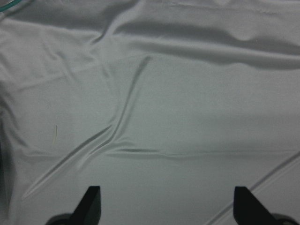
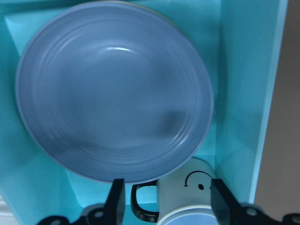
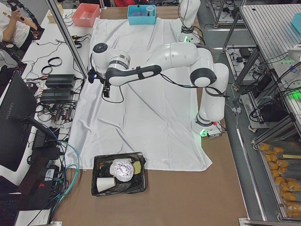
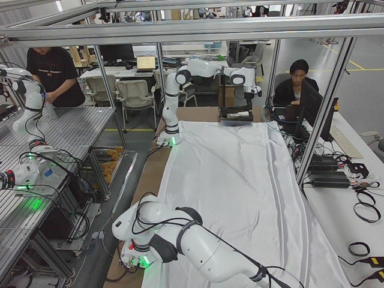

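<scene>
A blue plate (image 2: 114,89) lies in a turquoise bin (image 2: 243,93), seen from above in the right wrist view, with a white smiley mug (image 2: 183,187) below it. My right gripper hangs open over the bin, fingers either side of the mug's handle and body; I cannot tell if they touch. My left gripper is open over bare white cloth (image 1: 187,103). The bin (image 3: 141,20) also shows at the far end of the left camera view.
A black-lined bin (image 3: 101,186) with a foil dish, white cup and other items sits at the near end. A pink bin (image 3: 86,15) stands beside the far end. The cloth between is mostly clear, under the long left arm.
</scene>
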